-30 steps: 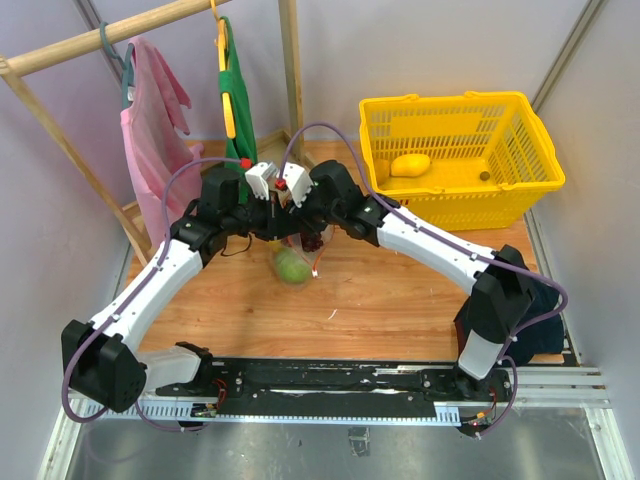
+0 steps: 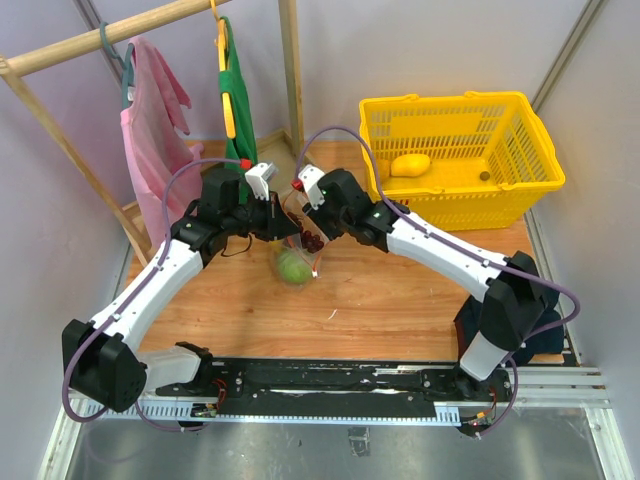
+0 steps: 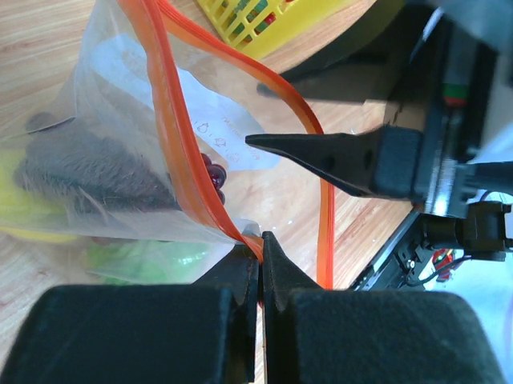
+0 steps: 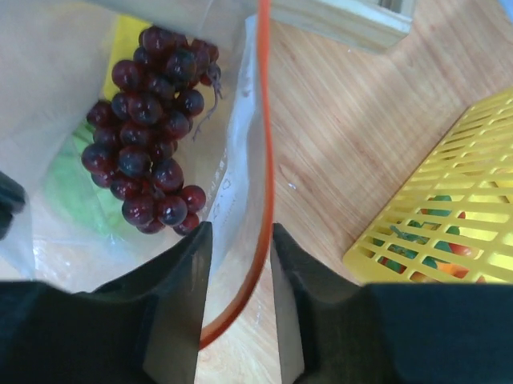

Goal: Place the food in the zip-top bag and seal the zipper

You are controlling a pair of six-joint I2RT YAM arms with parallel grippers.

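Observation:
A clear bag (image 3: 48,180) with an orange zipper (image 3: 172,112) stands mouth open between my grippers. Dark red grapes (image 4: 144,128), something green (image 2: 294,266) and something yellow (image 3: 32,196) are inside it. My left gripper is shut, pinching the orange edge at one corner of the mouth. Opposite it, my right gripper is open, one finger (image 4: 192,272) inside the mouth and the other outside. The zipper edge runs between these fingers without both of them pressing on it.
A yellow basket (image 2: 460,210) at the back right holds a yellow item (image 2: 410,165). Behind the left arm, a pink garment (image 2: 150,130) and a green one (image 2: 237,110) hang from a wooden rack (image 2: 130,30). Bare tabletop (image 2: 380,310) lies in front.
My right gripper has moved right, away from the left one, and tilted over the bag's mouth; more of the grapes shows from above. The left arm has stayed put.

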